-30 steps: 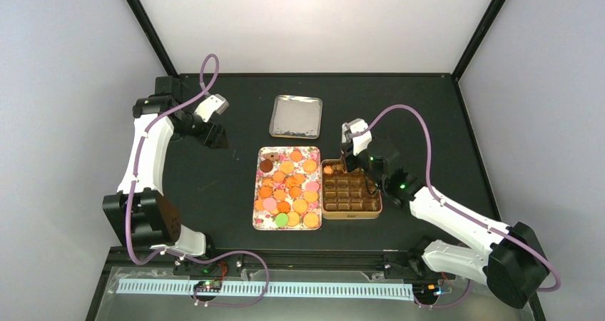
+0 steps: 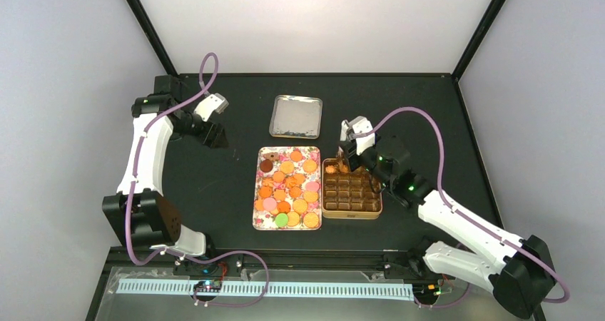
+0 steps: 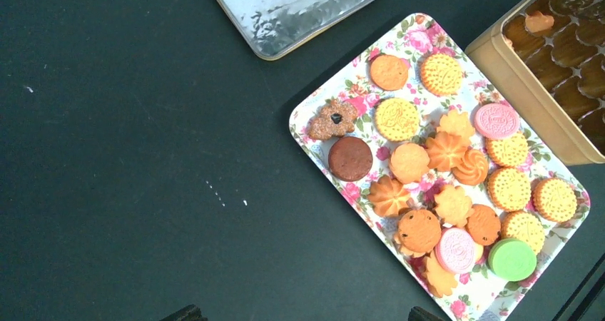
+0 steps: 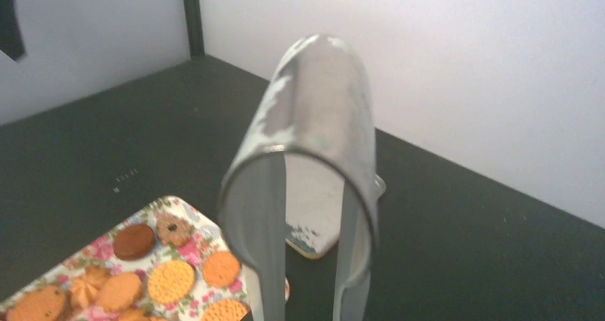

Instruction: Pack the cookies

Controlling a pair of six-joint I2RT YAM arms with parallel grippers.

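Observation:
Many cookies lie on the flowered tray [image 2: 286, 150], among them a green one [image 3: 512, 260], a pink one [image 3: 497, 121] and a chocolate one [image 3: 350, 158]. Right of it stands the tan box [image 2: 352, 215] with brown compartments; orange-brown cookies [image 2: 330, 169] sit in its far-left corner. Over that corner is my right gripper [image 2: 345, 162], holding bent metal tongs [image 4: 321, 100] whose legs stand apart. The tong tips are out of sight in the right wrist view. My left gripper is open and empty, over bare table left of the tray.
The silver lid [image 2: 296, 116] lies flat behind the tray. Tray and box stand close side by side. Bare black table [image 2: 214, 207] extends to the left, and there is free room at the back right.
My right gripper has shifted slightly to the right. More orange-brown now shows in the box's far-left corner, beside the cookie seen there before. The left arm has hardly moved.

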